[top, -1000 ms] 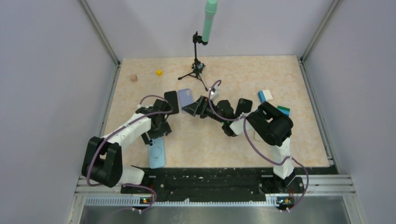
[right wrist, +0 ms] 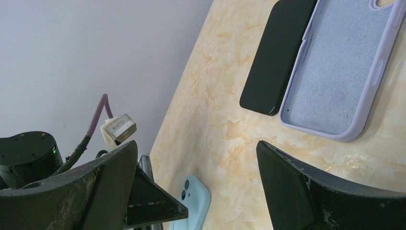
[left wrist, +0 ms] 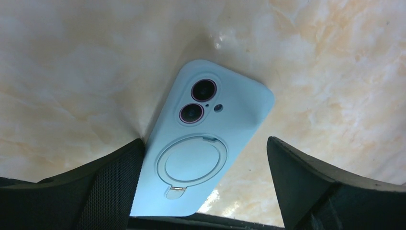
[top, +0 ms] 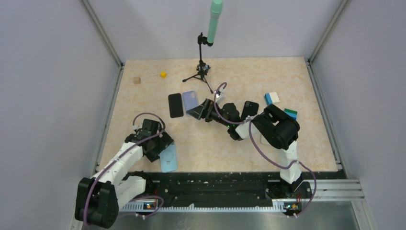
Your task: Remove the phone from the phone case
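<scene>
A light-blue phone case [left wrist: 239, 124] lies on the table near its front left edge, back side up. Camera lenses [left wrist: 191, 113] show through it, and a ring stand lies flat on its back. My left gripper is open over it; one finger [left wrist: 117, 177] is at the case's left long side, seemingly touching, while the other finger [left wrist: 306, 187] stands clear on the right. My right gripper is also open, empty, near an empty lilac case [right wrist: 330, 72] and a black phone [right wrist: 270, 57] lying beside it.
A tripod [top: 201, 72] stands at the back. Another dark phone [top: 250, 109] lies behind the right arm, with small blue-and-white boxes [top: 272, 98] farther right. A yellow piece [top: 163, 74] and a tan block [top: 137, 80] are back left. The front middle of the table is clear.
The left gripper moved toward the front edge. The light-blue case has shifted slightly to the right. The right arm has stayed still.
</scene>
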